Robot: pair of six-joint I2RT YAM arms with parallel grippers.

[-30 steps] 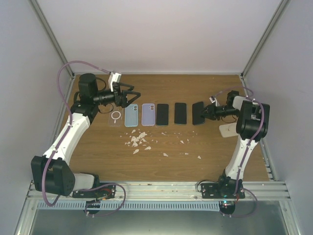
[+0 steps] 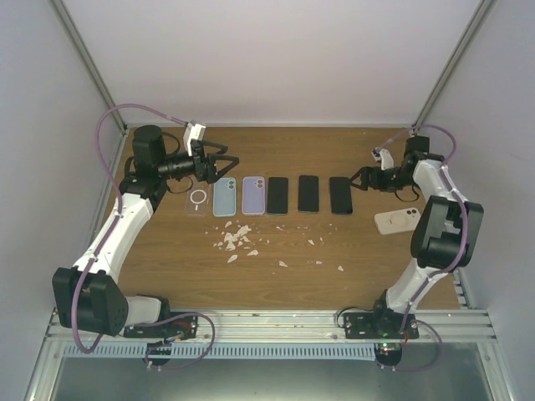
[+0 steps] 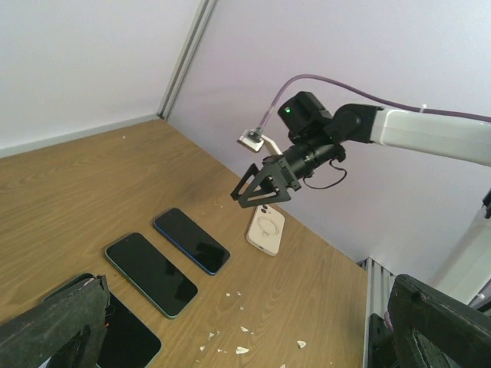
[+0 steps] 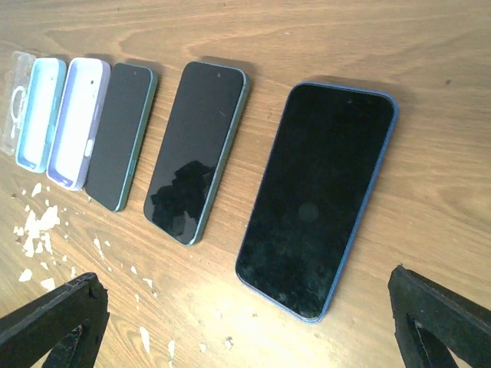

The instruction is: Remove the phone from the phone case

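Observation:
Three dark phones lie screen up in a row on the wooden table. The rightmost phone (image 4: 314,199) has a blue edge; the middle phone (image 4: 196,149) and the left phone (image 4: 120,134) have greenish edges. Left of them lie a lilac case (image 2: 253,195), a light blue case (image 2: 224,197) and a clear case (image 2: 196,199) with a white ring. Over by the right wall is a white case (image 2: 398,220) with a ring. My right gripper (image 2: 362,178) hovers open near the rightmost phone, touching nothing. Above the cases at left, my left gripper (image 2: 224,162) is open and empty.
White flakes (image 2: 236,236) are scattered on the table in front of the cases and phones. Bare table (image 2: 276,280) extends toward the front rail, and the strip behind the row is clear.
My right gripper has opened and moved up and away from the rightmost phone. That phone, earlier tilted in the gripper, now lies flat on the table. The left arm has stayed still.

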